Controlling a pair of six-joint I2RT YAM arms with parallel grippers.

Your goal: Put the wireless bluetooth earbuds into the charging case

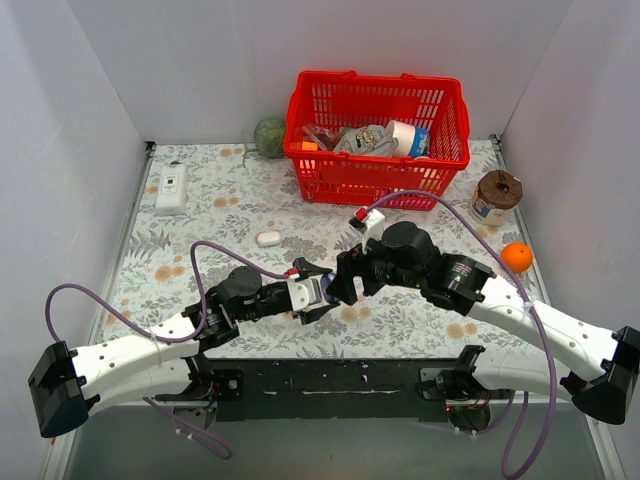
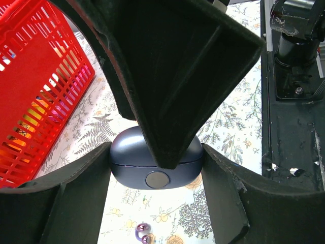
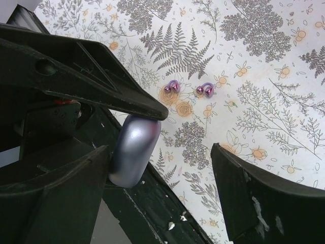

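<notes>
The charging case (image 2: 133,175), a glossy dark purple-blue shell with its lid closed, is held above the table; my left gripper (image 1: 322,288) is shut on its two ends. My right gripper stands open beside it, one finger crossing in front of the case's lid in the left wrist view. In the right wrist view the case (image 3: 136,150) appears end-on, close to the right gripper's left finger; whether they touch I cannot tell. Two small purple earbuds, one earbud (image 3: 173,86) and another earbud (image 3: 206,90), lie apart on the patterned tabletop. The arms hide them from above.
A red basket (image 1: 380,185) with goods stands at the back, a green melon (image 1: 270,137) beside it. A white oval piece (image 1: 268,239), a white power strip (image 1: 171,188), a brown-lidded jar (image 1: 496,197) and an orange (image 1: 516,257) sit around. The left-middle tabletop is clear.
</notes>
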